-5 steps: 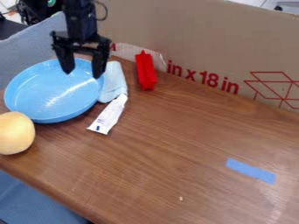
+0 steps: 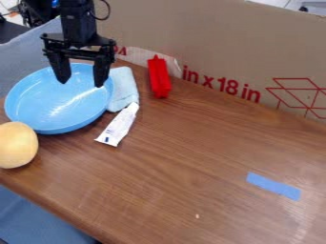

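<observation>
My black gripper (image 2: 80, 74) hangs over the back part of a blue plate (image 2: 51, 105) at the left, its fingers apart with nothing visible between them. A white tube (image 2: 117, 125) lies to the right of the plate, just in front of a pale blue cloth (image 2: 122, 90). A red object (image 2: 158, 76) lies behind and to the right of the cloth. A yellow round object (image 2: 15, 145) sits at the front left, near the plate.
A cardboard wall (image 2: 230, 48) runs along the back. The wooden table (image 2: 192, 172) is clear at the right, apart from a strip of blue tape (image 2: 273, 186). A grey-blue area lies beyond the table's left edge.
My gripper has moved slightly to the left over the plate. The objects on the table show no visible change.
</observation>
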